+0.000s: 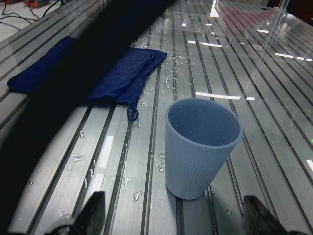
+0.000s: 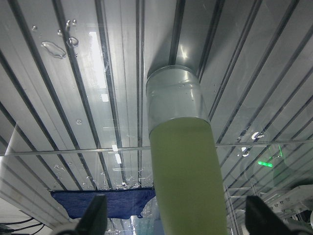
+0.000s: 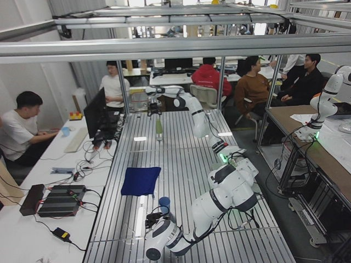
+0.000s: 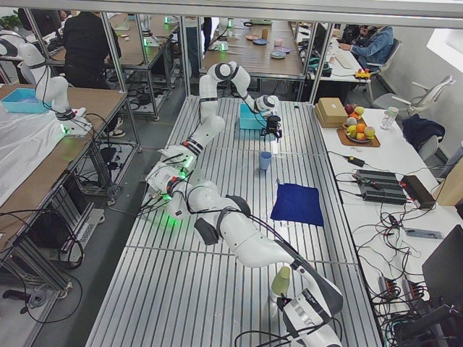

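A ribbed blue cup (image 1: 195, 161) stands upright on the slatted metal table. My left gripper is open just short of it, nothing between its fingers. A bottle (image 2: 186, 176) with green body and clear part stands at the other end of the table in the camera left view; my open right gripper is close over it, the bottle showing between the fingertips. Whether they touch it I cannot tell. A dark blue cloth (image 4: 296, 204) lies flat between cup and bottle, off to the side.
A turquoise bin (image 4: 249, 116) stands at the far end in the camera right view. A side desk (image 3: 66, 148) with electronics, cables and a monitor runs along the table. The middle of the table (image 3: 181, 148) is mostly clear.
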